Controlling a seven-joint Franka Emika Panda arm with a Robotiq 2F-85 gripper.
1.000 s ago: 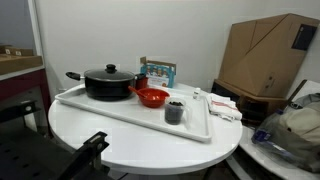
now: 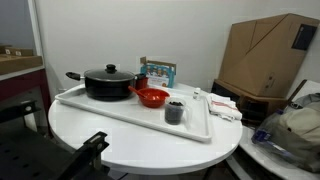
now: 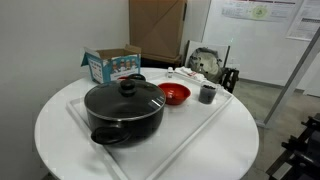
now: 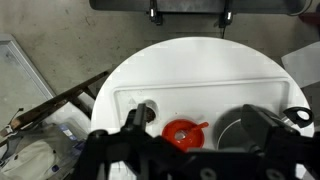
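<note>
My gripper is open in the wrist view, its dark fingers [image 4: 134, 130] set wide apart with nothing held between them. It hangs above the table; neither exterior view shows it. Seen through the gap is a red bowl [image 4: 176, 129] with a red utensil [image 4: 203, 126] in it. A black lidded pot [image 2: 108, 83] stands on the white tray [image 2: 205, 132], left of the bowl [image 2: 153, 97] in exterior view 1. Toward the tray's other end is a clear measuring cup [image 2: 174, 112] with dark contents. The right finger partly hides the pot [image 4: 230, 133] from the wrist camera.
The round white table [image 2: 110, 138] is bare along its front. A colourful box [image 3: 112, 64] stands at its back edge. Near the right edge lie folded cloths [image 2: 224, 107]. Black clamps [image 4: 155, 13] sit on the dark mount beyond the table.
</note>
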